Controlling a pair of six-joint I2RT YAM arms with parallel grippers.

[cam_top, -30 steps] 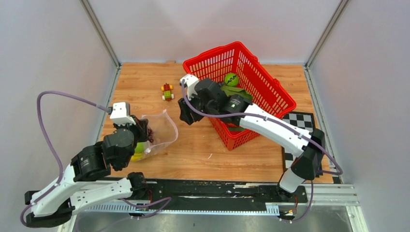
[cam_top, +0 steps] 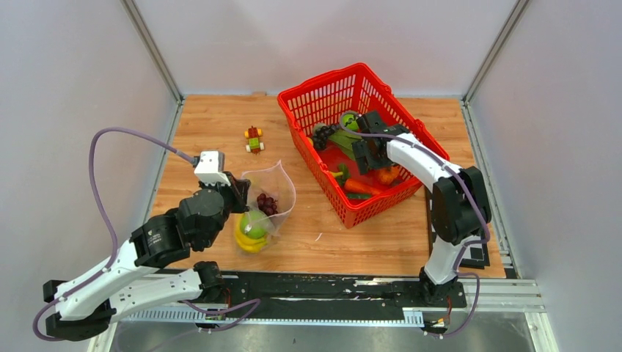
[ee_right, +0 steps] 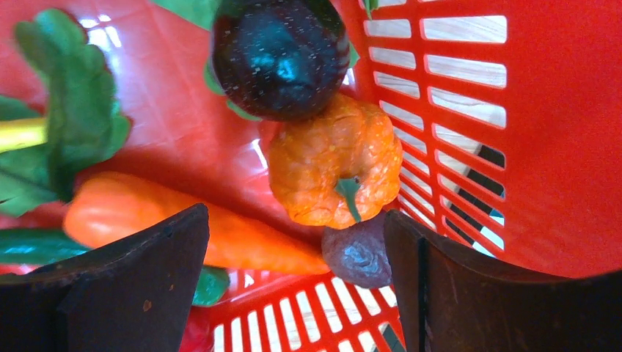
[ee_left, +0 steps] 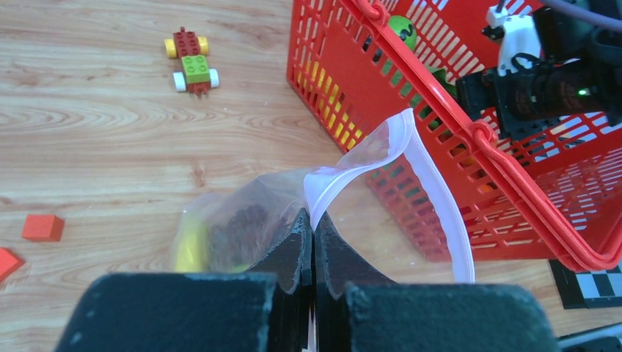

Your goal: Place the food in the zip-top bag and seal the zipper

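A clear zip bag (cam_top: 282, 189) hangs by its rim from my left gripper, which is shut on the thin plastic edge. Its mouth gapes toward the basket. Inside show dark red grapes (cam_top: 267, 204), a green fruit (cam_top: 253, 224) and yellow bananas (cam_top: 251, 243). My right gripper is down in the red basket, open, with nothing held. Ahead of its fingers lie an orange pumpkin (ee_right: 334, 158), a dark round plum-like item (ee_right: 280, 59), a carrot (ee_right: 220, 236) and a small purple item (ee_right: 358, 254).
The red basket (cam_top: 334, 187) fills the back right, its walls close around my right gripper. A toy brick car (cam_top: 254, 139) sits left of it. Red blocks (ee_left: 42, 227) lie on the table. Bare wood spreads in front of the basket.
My right arm has swung from near the bag over to the basket and lowered into it. My left gripper has shifted right, bringing the bag's rim along.
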